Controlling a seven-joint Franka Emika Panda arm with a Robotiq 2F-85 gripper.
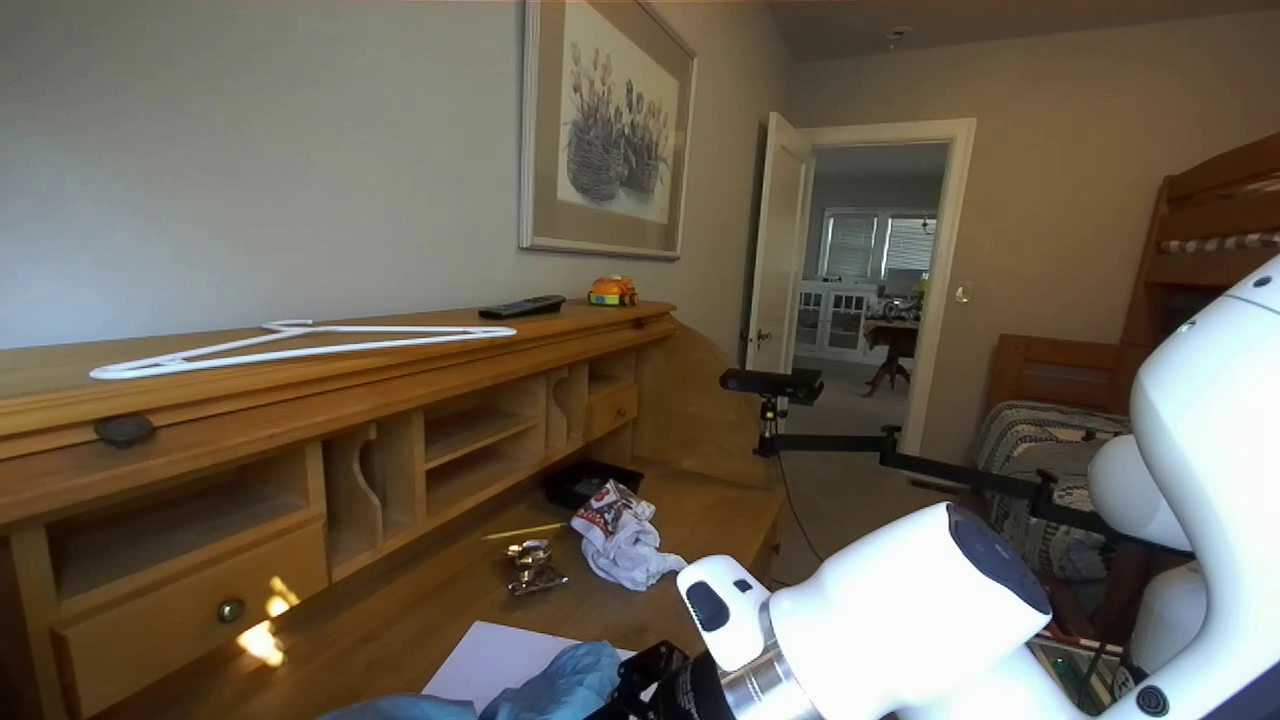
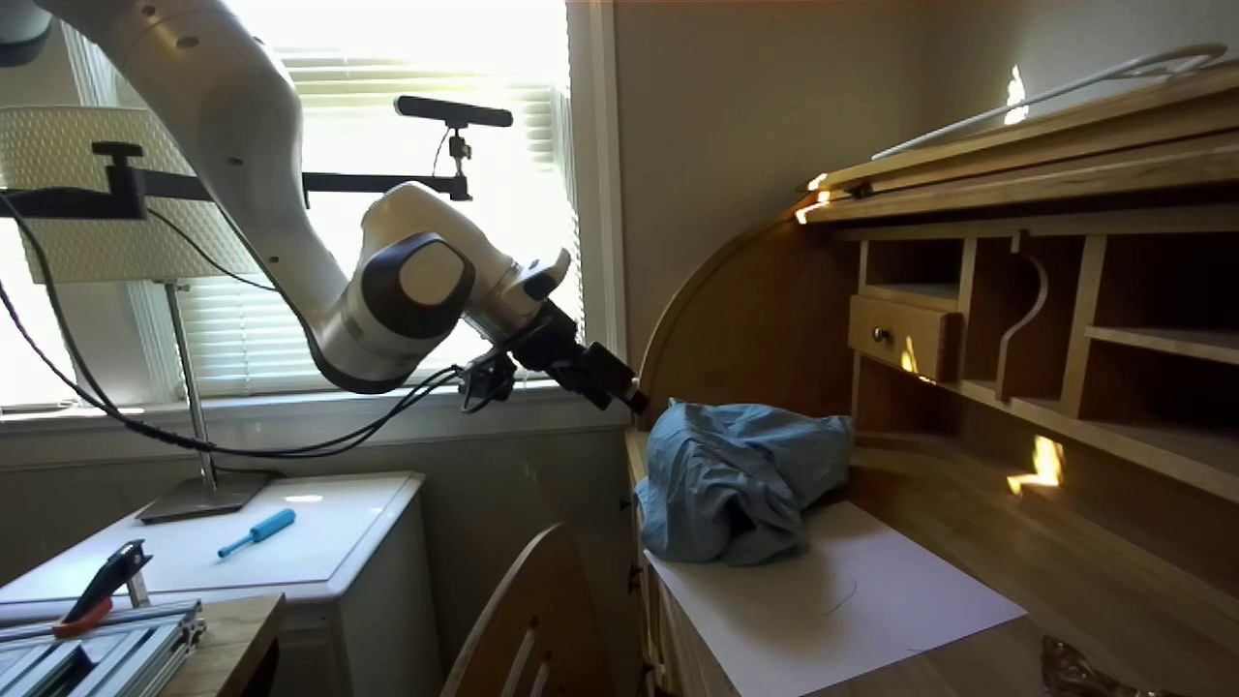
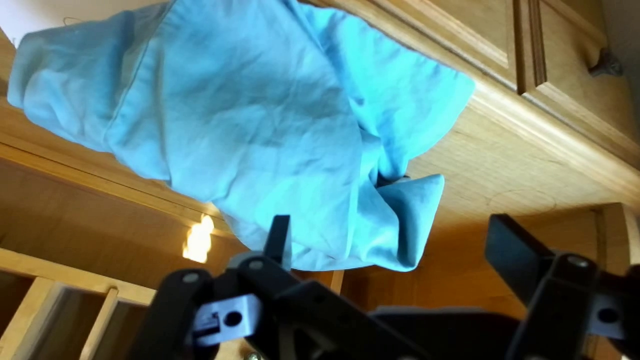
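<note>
A crumpled blue cloth (image 2: 743,476) lies on the desk, partly over a white sheet of paper (image 2: 883,592). In the wrist view the cloth (image 3: 258,132) fills the upper middle, one folded corner reaching down toward the fingers. My gripper stands open, its two fingers wide apart with nothing held between them. The left fingertip overlaps the cloth's lower edge in that view; contact cannot be made out. From the side, the gripper (image 2: 627,395) is above and just left of the cloth, tilted downward.
Desk cubbies and a small drawer (image 2: 903,337) line the back. Metallic clutter (image 1: 530,566), a white rag (image 1: 626,552) and a black tray (image 1: 590,481) sit farther along the desk. A white hanger (image 1: 348,340) rests on top. A chair back (image 2: 511,627) stands in front.
</note>
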